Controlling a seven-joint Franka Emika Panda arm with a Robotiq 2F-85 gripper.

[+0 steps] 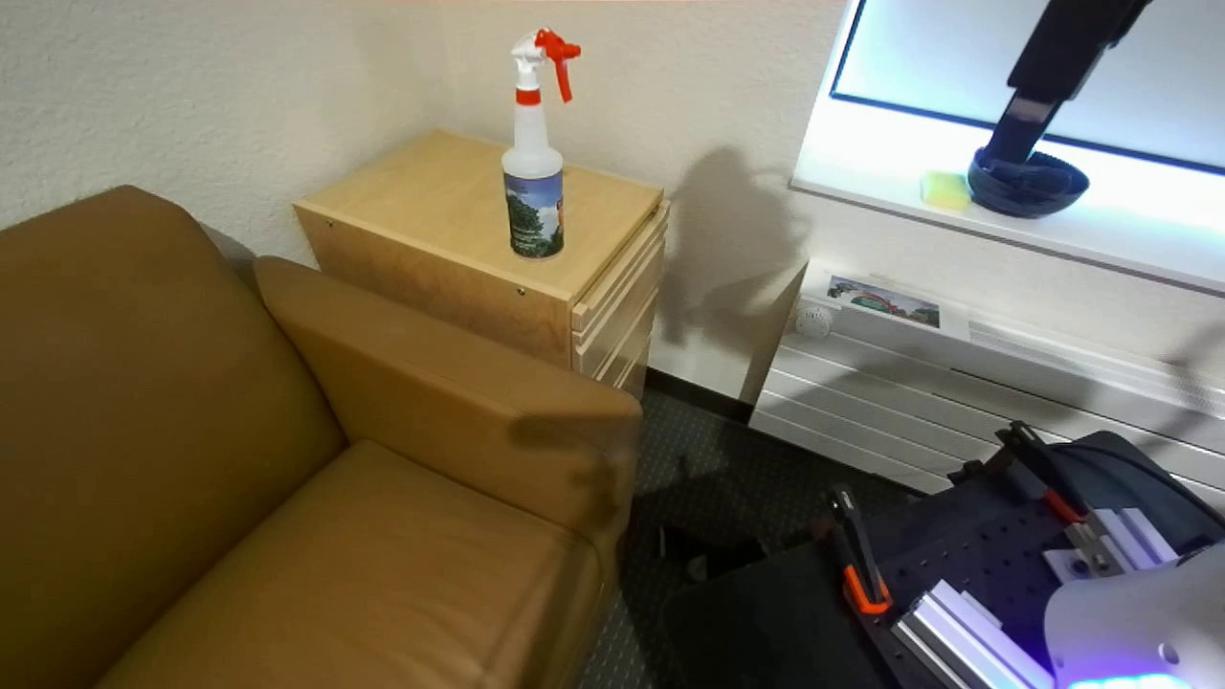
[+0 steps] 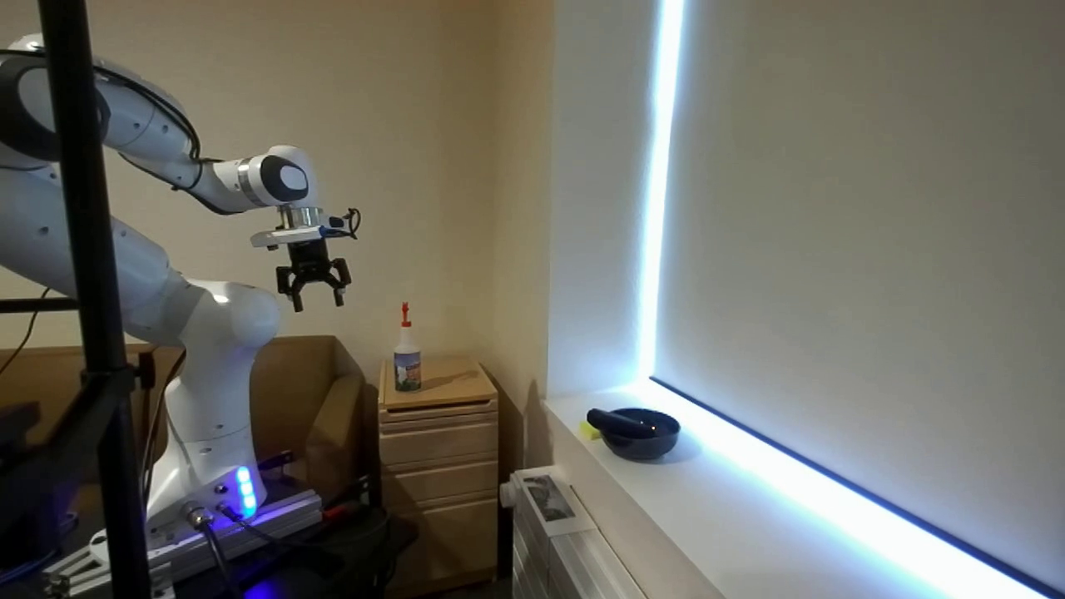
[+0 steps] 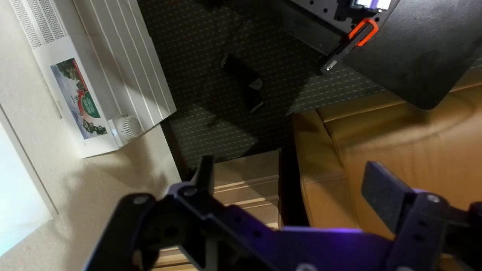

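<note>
My gripper (image 2: pixel 319 301) hangs high in the air, pointing down, its fingers apart and nothing between them. In the wrist view its two black fingers (image 3: pixel 382 194) stand wide of each other. One finger reaches in at the upper right of exterior view 1, overlapping the dark bowl (image 1: pixel 1039 193) from that angle. A white spray bottle (image 1: pixel 534 207) with a red trigger stands upright on the wooden cabinet (image 1: pixel 402 189), well away from the gripper. Exterior view 2 has the bowl (image 2: pixel 644 444) on the windowsill, a dark pestle-like piece (image 2: pixel 621 424) resting in it.
Beside the bowl lies a yellow sponge (image 1: pixel 945 190). Below the sill is a white radiator (image 1: pixel 896 402). A brown sofa (image 1: pixel 345 551) adjoins the cabinet. Clamps (image 1: pixel 861 563) with orange parts sit on the black base table (image 1: pixel 735 632). Air around the gripper looks clear.
</note>
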